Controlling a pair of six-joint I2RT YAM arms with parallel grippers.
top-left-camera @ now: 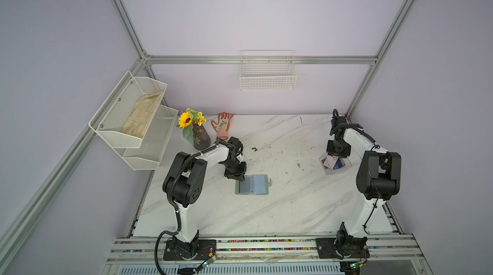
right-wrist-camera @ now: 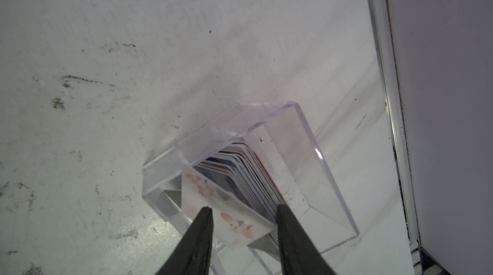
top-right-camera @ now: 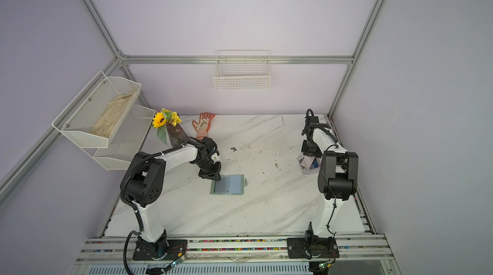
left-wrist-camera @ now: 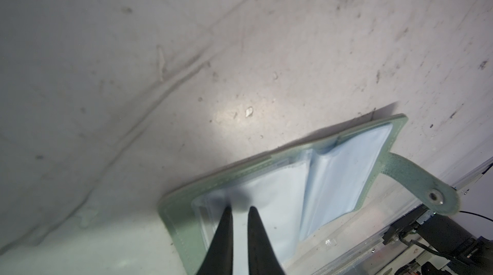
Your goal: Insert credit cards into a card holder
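An opened green card holder [left-wrist-camera: 179, 213] with clear sleeves and a snap strap lies on the table, in front of my left arm. Over its left sleeve is my left gripper, fingertips a little apart, nothing visible between them. On the right, a clear acrylic box [right-wrist-camera: 323, 182] holds a slanted stack of cards [right-wrist-camera: 251, 177], with a pale pink-printed card [right-wrist-camera: 215, 203] on top. My right gripper is over the box, open, its fingertips near that top card; nothing appears gripped.
A vase of sunflowers [top-left-camera: 200, 136] and an orange glove [top-left-camera: 221, 125] stand or lie at the back left. Wire baskets [top-left-camera: 267, 77] hang on the back and left walls. The table between the card holder and the box is clear. The table's right edge is close beside the box.
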